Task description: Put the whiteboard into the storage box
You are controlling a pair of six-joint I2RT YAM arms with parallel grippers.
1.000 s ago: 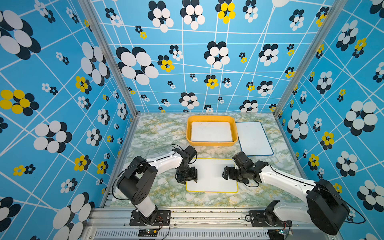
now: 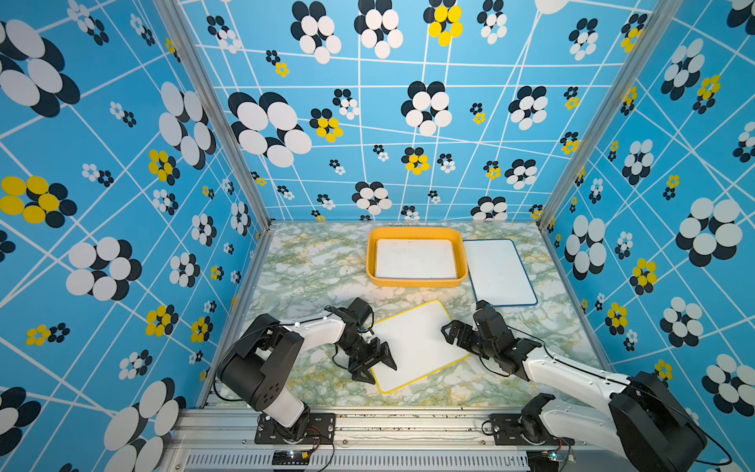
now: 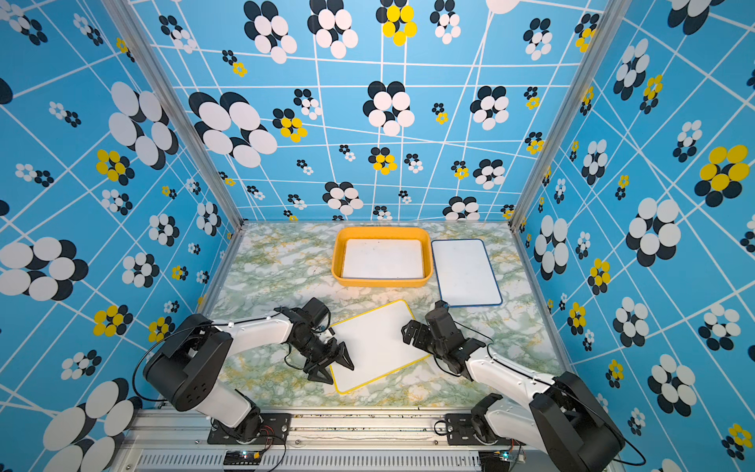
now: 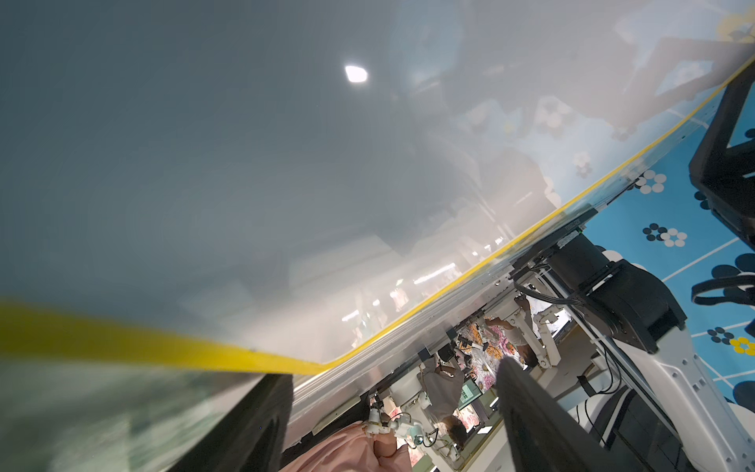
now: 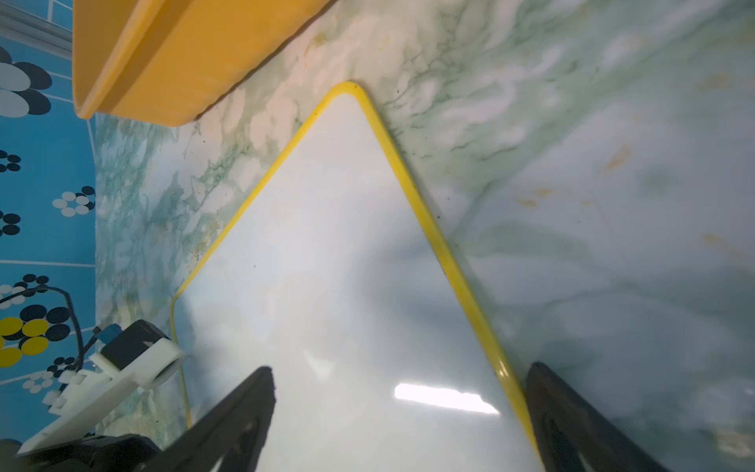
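A yellow-edged whiteboard [image 2: 417, 350] lies tilted on the marble table before the orange storage box [image 2: 417, 281]. My left gripper [image 2: 375, 367] is low at the board's left front corner, fingers apart on either side of its edge in the left wrist view. My right gripper [image 3: 410, 330] stands open at the board's right end, one finger near the yellow edge in the right wrist view; whether it touches cannot be told.
A white sheet or board lies inside the box. A blue-edged whiteboard [image 2: 500, 271] lies right of the box. The table's left rear is clear.
The yellow board has turned, its left end coming toward the front and its right end moving back. My left gripper moved forward; my right shifted slightly back and right.
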